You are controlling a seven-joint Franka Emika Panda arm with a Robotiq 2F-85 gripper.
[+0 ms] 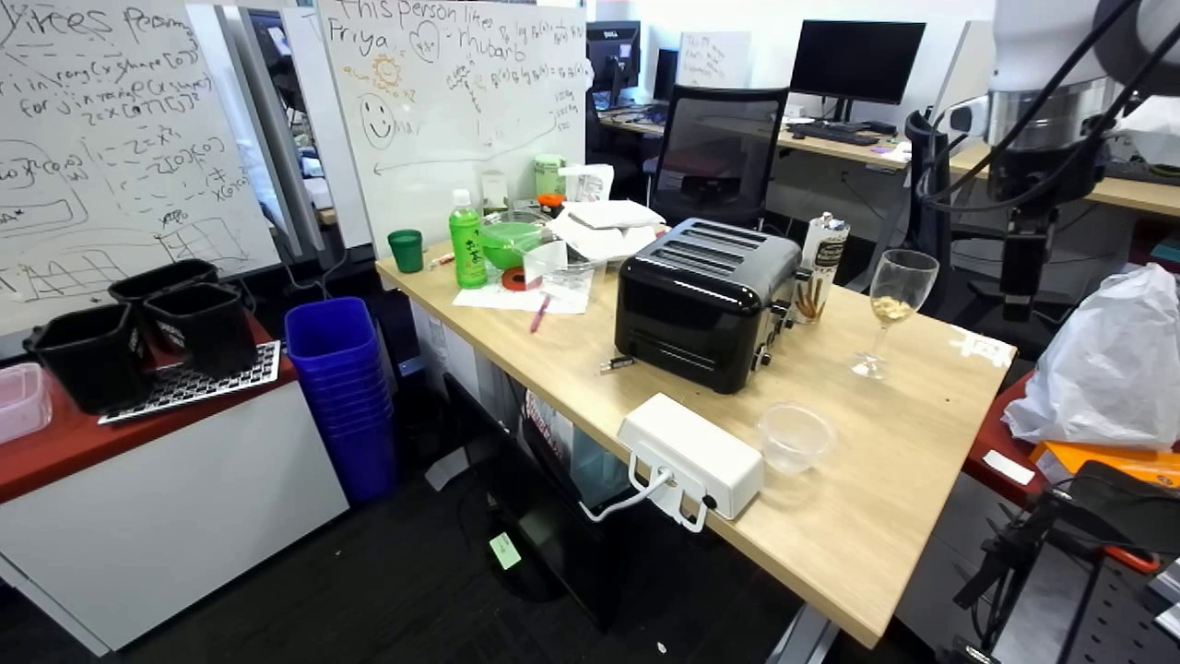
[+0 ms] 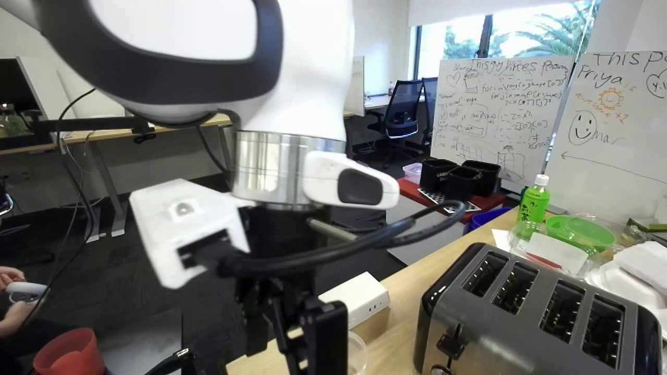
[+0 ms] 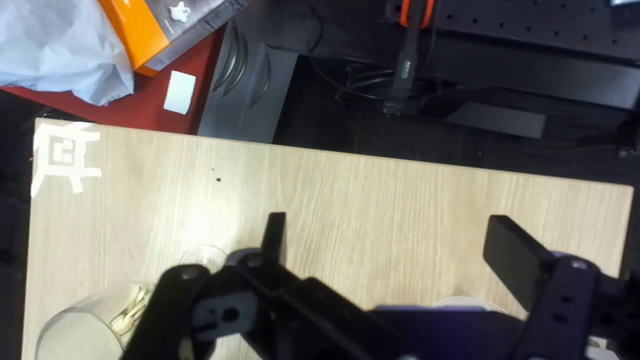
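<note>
In the wrist view my gripper is open, its dark fingers (image 3: pixel 514 255) wide apart with only bare table visible below the gap. It hangs above the table at the upper right of exterior view 1. A stemmed glass (image 1: pixel 904 288) with pale pieces inside stands upright on the table; in the wrist view the glass (image 3: pixel 84 330) lies left of the fingers. A clear, empty-looking plastic cup (image 1: pixel 794 437) sits near the white box. In the wrist view this cup is mostly hidden behind the gripper.
A black toaster (image 1: pixel 708 299) fills the table's middle, with a printed can (image 1: pixel 820 266) beside it. The white box (image 1: pixel 691 454) sits at one edge. Bottle (image 1: pixel 466 243), bowl (image 1: pixel 511 242) and containers crowd the far end. Bare table (image 1: pixel 885 498) lies around the near corner.
</note>
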